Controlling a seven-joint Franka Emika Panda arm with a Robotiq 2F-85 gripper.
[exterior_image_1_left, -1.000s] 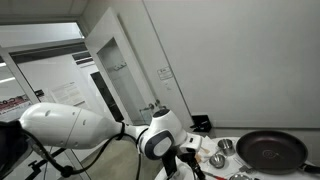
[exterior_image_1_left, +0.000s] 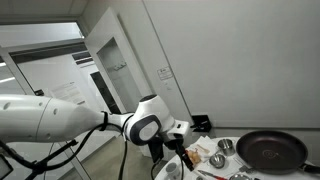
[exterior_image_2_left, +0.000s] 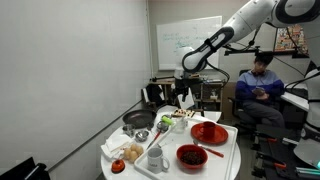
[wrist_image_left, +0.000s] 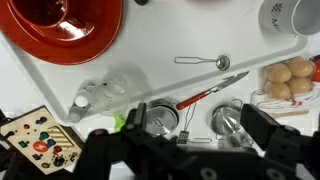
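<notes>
My gripper is open above the white tray (wrist_image_left: 165, 75), and nothing is held between its dark fingers. In the wrist view a red-handled knife (wrist_image_left: 213, 89) lies just beside the tray and a long-handled metal spoon (wrist_image_left: 203, 60) on it. A round metal cup (wrist_image_left: 160, 118) shows at the tray's edge between the fingers, with small metal bowls (wrist_image_left: 229, 121) to its right. At upper left is a red plate (wrist_image_left: 88, 48) holding a red mug. Exterior view 1 has the gripper (exterior_image_1_left: 187, 147) over the table's left side.
A black pan (exterior_image_1_left: 271, 151) stands at the table's right in exterior view 1. Eggs (wrist_image_left: 290, 78), a white mug (wrist_image_left: 289, 14) and a clear glass container (wrist_image_left: 113, 91) flank the tray's middle. A person (exterior_image_2_left: 263, 85) sits behind the table at right.
Over the last second the arm rose and shifted a little left in exterior view 1. It is only a little away from where it was about a second ago. The objects on the table look unmoved.
</notes>
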